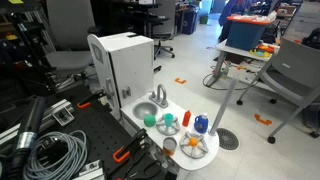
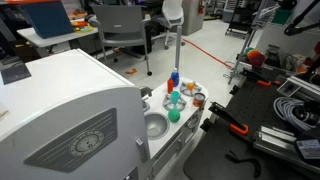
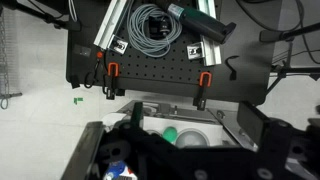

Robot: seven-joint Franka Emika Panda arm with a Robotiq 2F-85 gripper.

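Observation:
My gripper shows in the wrist view as two dark fingers spread wide, with nothing held between them. Below them lies a small white play-kitchen counter with a grey sink (image 1: 146, 111) and a curved faucet (image 1: 160, 96). A green round item (image 1: 149, 120) sits near the sink's edge. Farther along the counter are a teal item (image 1: 169, 119), a red item (image 1: 186, 118), a blue item (image 1: 201, 124) and an orange item (image 1: 194, 141). A brownish cup (image 1: 170, 146) stands at the counter's near edge.
A tall white cabinet (image 1: 128, 65) rises beside the sink. The black table (image 3: 150, 72) adjoins the counter and carries a coiled grey cable (image 3: 150, 40), a dark cylindrical tool (image 3: 197, 20) and orange clamps (image 3: 206, 79) along its edge. Open floor lies beyond the counter.

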